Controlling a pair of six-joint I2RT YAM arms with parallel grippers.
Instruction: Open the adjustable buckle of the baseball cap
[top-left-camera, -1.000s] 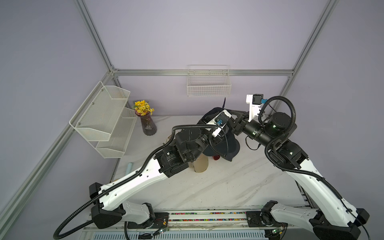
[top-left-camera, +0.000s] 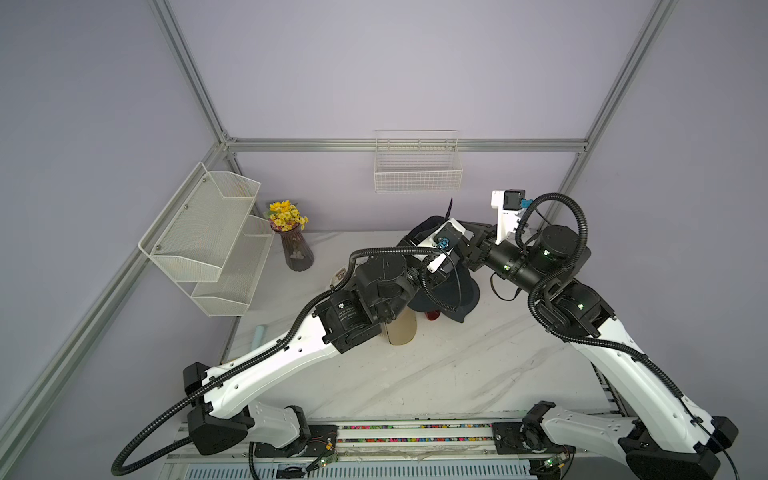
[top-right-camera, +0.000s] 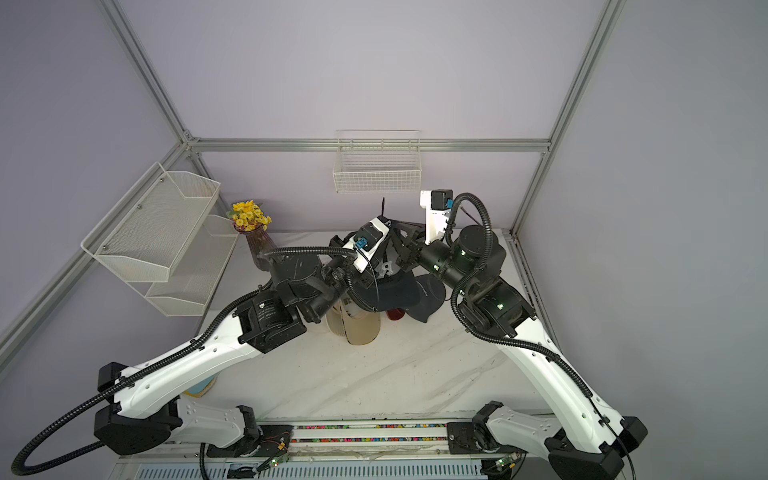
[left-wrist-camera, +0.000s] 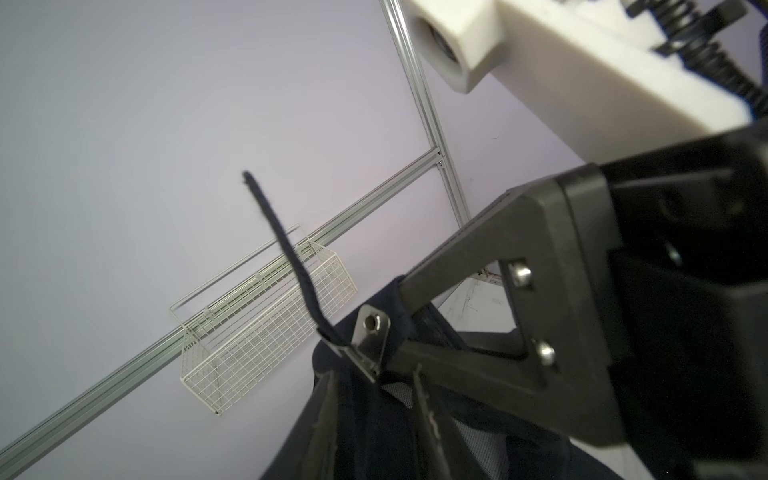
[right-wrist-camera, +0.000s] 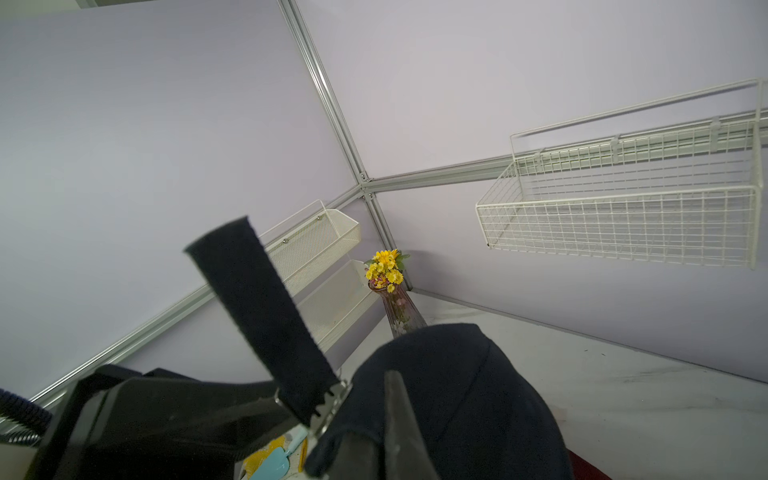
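Note:
The dark navy cap (top-left-camera: 460, 304) is held up between both arms, its strap (right-wrist-camera: 252, 296) standing up through the metal buckle (left-wrist-camera: 372, 324). My right gripper is shut on the cap's band beside the buckle, as the left wrist view also shows. My left gripper stands part open below the buckle, dark cap fabric behind its fingers; whether any fabric lies between them is unclear. In both top views the arms hide much of the cap and both sets of fingers.
A vase (top-left-camera: 297, 249) of yellow flowers stands at back left. Mesh shelves (top-left-camera: 200, 240) hang on the left, a wire basket (top-left-camera: 416, 172) on the back wall. A tan object (top-left-camera: 400, 328) is under the cap. The front of the table (top-left-camera: 448, 376) is clear.
Over the last second both arms have shifted very slightly with the cap, the left one rightward. Little else has visibly changed.

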